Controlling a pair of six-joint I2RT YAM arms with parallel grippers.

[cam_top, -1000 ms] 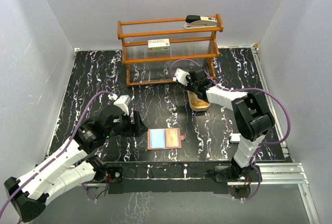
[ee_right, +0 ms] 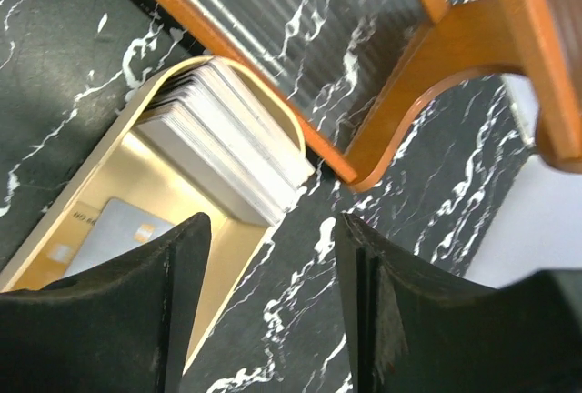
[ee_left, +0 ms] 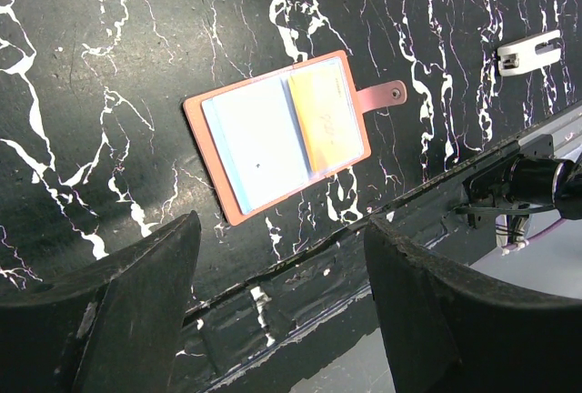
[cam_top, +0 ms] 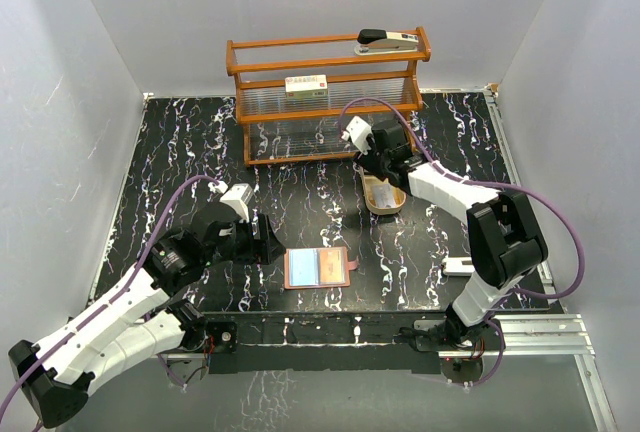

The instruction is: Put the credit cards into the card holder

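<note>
The card holder (cam_top: pixel 341 267) lies open on the front of the table, pink with a strap, blue and yellow sleeves showing (ee_left: pixel 259 138). My left gripper (cam_top: pixel 268 240) hangs left of it, open and empty; in the left wrist view its fingers frame the table edge. My right gripper (cam_top: pixel 370 157) is over an oval box (ee_right: pixel 127 161) by the shelf, its fingers (ee_right: pixel 173 293) apart with nothing seen between them. In the box stands a stack of pale card-like slabs (ee_right: pixel 218 138), with a grey flat item (ee_right: pixel 114 238) lying beside it; their exact nature is unclear.
A wooden shelf (cam_top: pixel 330 62) at the back carries a stapler (cam_top: pixel 387 40) and a small carton (cam_top: pixel 305 85). A white object (ee_left: pixel 527 55) lies at the right front. The table's left and middle are mostly clear.
My right gripper has shifted slightly right and up from over the box, uncovering more of it in the top view. The left arm is unmoved.
</note>
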